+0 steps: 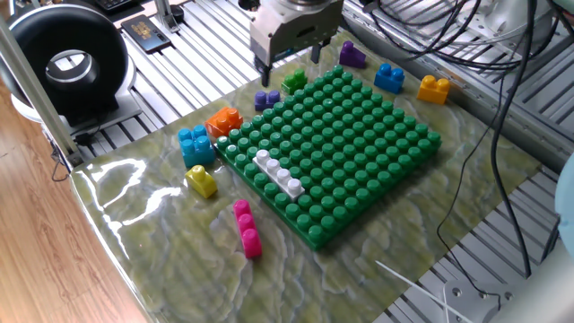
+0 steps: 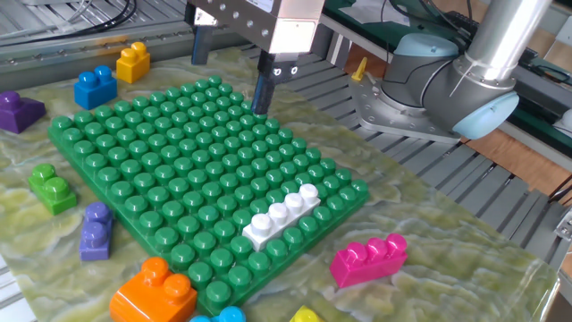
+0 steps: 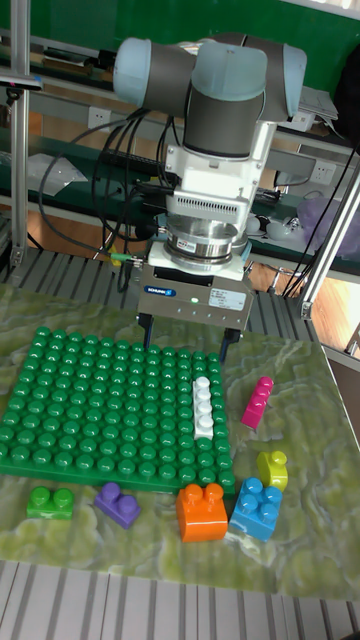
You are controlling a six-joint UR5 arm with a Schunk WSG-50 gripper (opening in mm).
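My gripper (image 1: pixel 290 65) hangs at the far side of the green baseplate (image 1: pixel 381 184), its two fingers wide apart and nothing between them. In the second exterior view the gripper (image 2: pixel 231 76) appears above the plate. A white four-stud brick (image 1: pixel 280 174) sits on the plate close to one edge. Loose on the mat lie a pink brick (image 1: pixel 247 230), a yellow one (image 1: pixel 202 182), a light blue one (image 1: pixel 196 148), an orange one (image 1: pixel 224 122), a violet one (image 1: pixel 266 100) and a green one (image 1: pixel 293 82).
Beyond the plate are a dark purple brick (image 1: pixel 352 56), a blue brick (image 1: pixel 388 79) and a yellow-orange brick (image 1: pixel 434 90). Black cables (image 1: pixel 516 108) hang at the right. The mat's near part is clear.
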